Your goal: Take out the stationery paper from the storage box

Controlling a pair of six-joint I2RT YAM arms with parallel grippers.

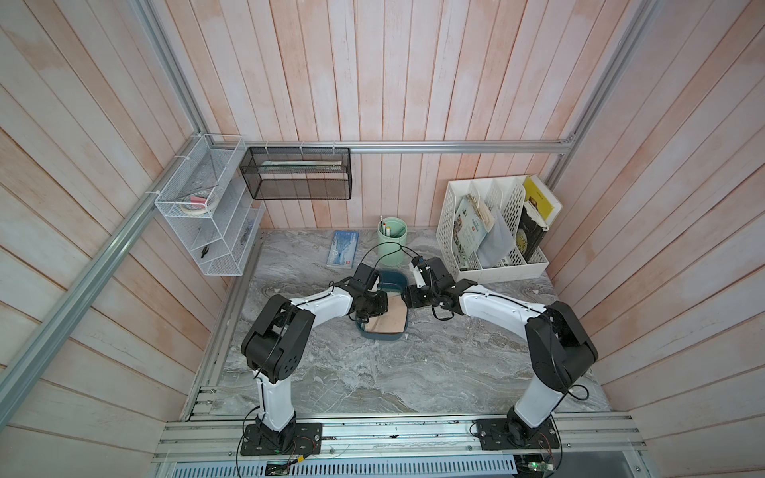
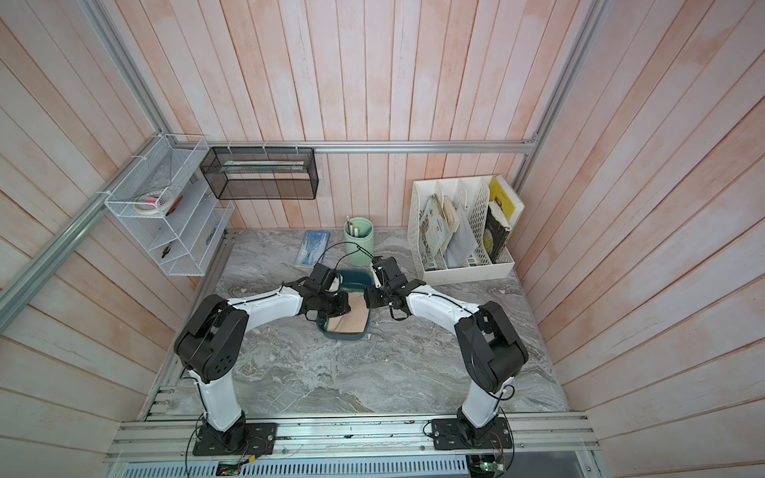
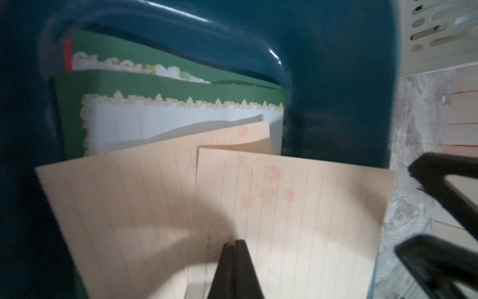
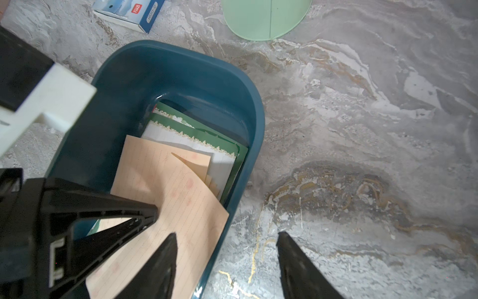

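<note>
A dark teal storage box (image 4: 249, 104) stands mid-table, holding peach lined stationery sheets (image 3: 293, 224) over green-bordered paper (image 3: 184, 89). My left gripper is shut, its tips down on the peach sheets, with nothing visible between its fingers; the right wrist view shows it from the side, over the paper. My right gripper is at the box's right side, fingers parted with nothing held, one over the paper and the other beyond the right wall, as seen in the right wrist view.
A green pen holder (image 1: 391, 247) and a blue packet (image 1: 342, 248) stand behind the box. A white file organizer (image 1: 494, 271) fills the back right. Wire baskets (image 1: 199, 239) hang at the left and back. The front of the table is clear.
</note>
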